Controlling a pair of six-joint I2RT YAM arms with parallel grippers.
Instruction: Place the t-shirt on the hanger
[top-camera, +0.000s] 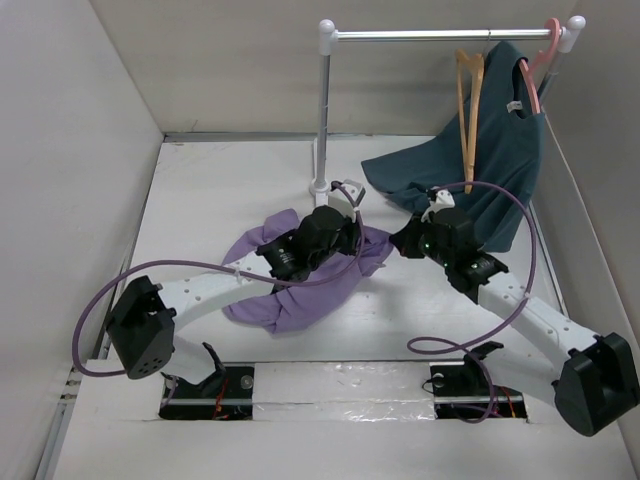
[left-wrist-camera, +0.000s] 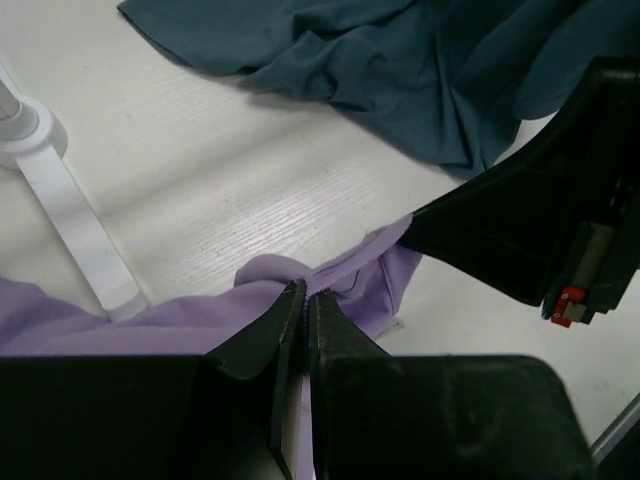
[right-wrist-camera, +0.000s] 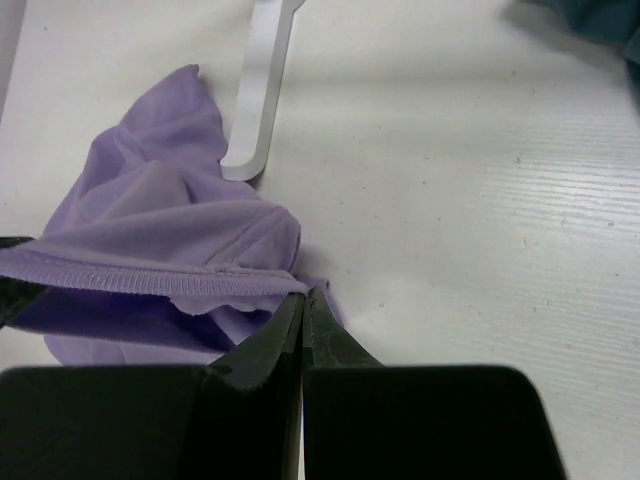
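Note:
The lilac T-shirt (top-camera: 290, 300) lies bunched on the white floor at left centre, its ribbed edge (right-wrist-camera: 180, 280) lifted and stretched between my grippers. My left gripper (top-camera: 355, 240) is shut on that edge. My right gripper (top-camera: 397, 243) is shut on another point of it, a little to the right. Wooden hangers (top-camera: 470, 120) hang on the rail at the back right, beside a dark teal garment (top-camera: 500, 160) on a pink hanger (top-camera: 531, 80).
The rack's post (top-camera: 322, 110) stands behind the T-shirt, its white foot (left-wrist-camera: 80, 230) near the cloth. The teal garment's lower part spreads over the floor at the right back. Bare floor lies at the left and front right.

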